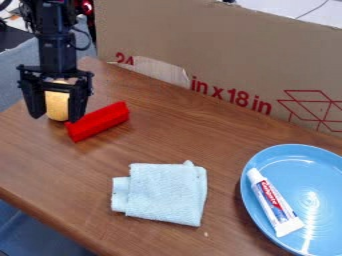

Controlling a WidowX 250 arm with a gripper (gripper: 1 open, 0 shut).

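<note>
My black gripper [55, 92] hangs at the left edge of the table, low over a yellow rounded object [58, 108], with its fingers on either side of it; whether they touch it I cannot tell. A red rectangular block [98, 121] lies just to the right of them, almost fully uncovered. A folded light blue cloth [160, 194] lies at the front middle. A toothpaste tube [273, 202] lies on a blue plate [322, 185] at the right.
A large cardboard panel [227, 60] stands along the back of the wooden table [187, 130]. The middle of the table is clear. The table's left edge drops to a blue area below.
</note>
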